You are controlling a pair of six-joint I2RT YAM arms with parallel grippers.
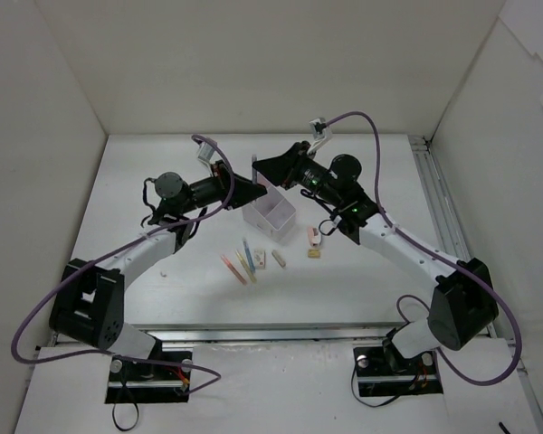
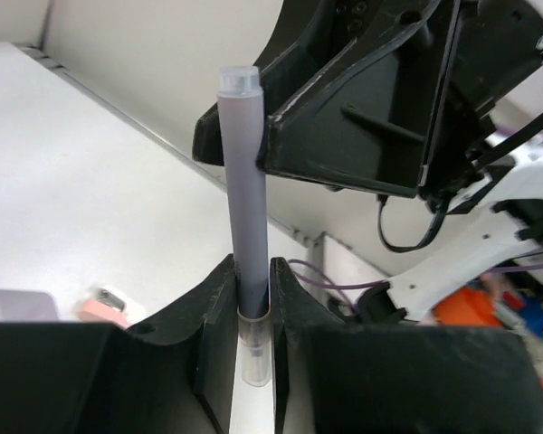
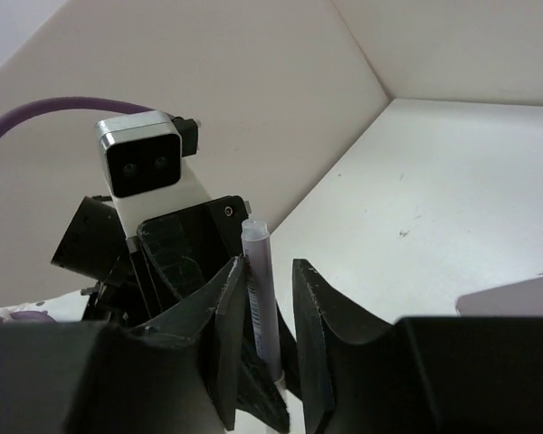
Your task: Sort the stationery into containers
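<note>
A slim purple-grey pen (image 2: 246, 199) stands upright, its lower part pinched in my left gripper (image 1: 255, 190), which is shut on it. My right gripper (image 1: 257, 165) is at the pen's upper part, part open. In the right wrist view, the pen (image 3: 262, 298) shows between the right fingers, closer to one of them; whether they touch it I cannot tell. Below the grippers is a white compartmented container (image 1: 283, 231), partly covered by the arms. Loose on the table lie an orange-red stick (image 1: 233, 269), a blue one (image 1: 248, 255) and a yellow one (image 1: 245, 267).
Right of the sticks are a small pale block (image 1: 259, 258), a beige piece (image 1: 279, 259), a pink-and-white item (image 1: 313, 236) and a yellowish block (image 1: 314, 253). The table's left side and right front are bare. Both arms nearly meet above the container.
</note>
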